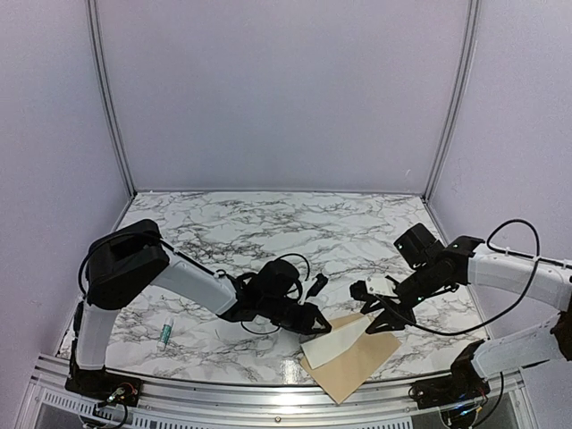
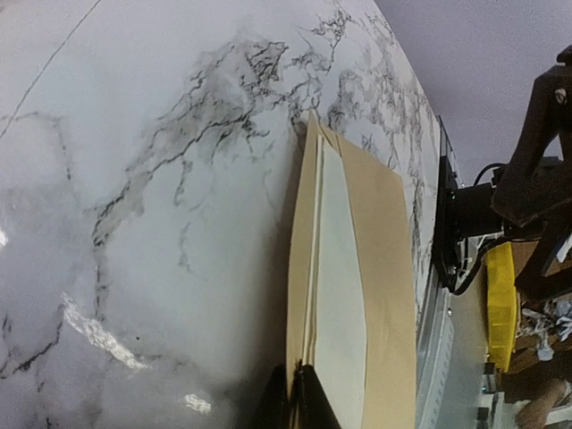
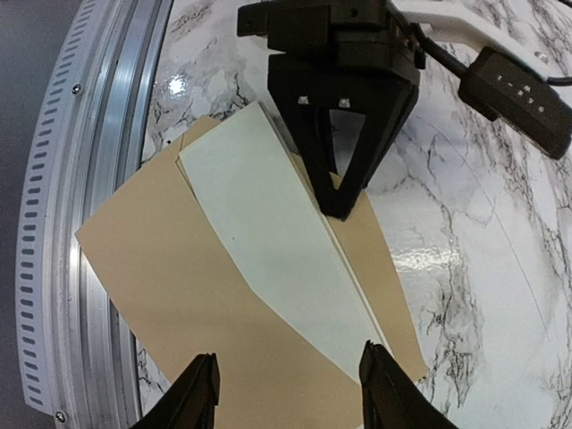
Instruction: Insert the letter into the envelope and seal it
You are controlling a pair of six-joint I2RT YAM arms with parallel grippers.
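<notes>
A tan envelope lies at the table's front edge with a folded white letter on it, lying along its flap side. My left gripper is down at the left end of the envelope and letter; in the left wrist view its fingertips are at their long edge, and whether it pinches them is unclear. My right gripper hangs over the right part of the envelope; in the right wrist view its fingers stand apart, part open, above the envelope and letter.
A small teal-labelled tube lies at the front left of the table. The back of the marble table is clear. A metal rail runs along the front edge.
</notes>
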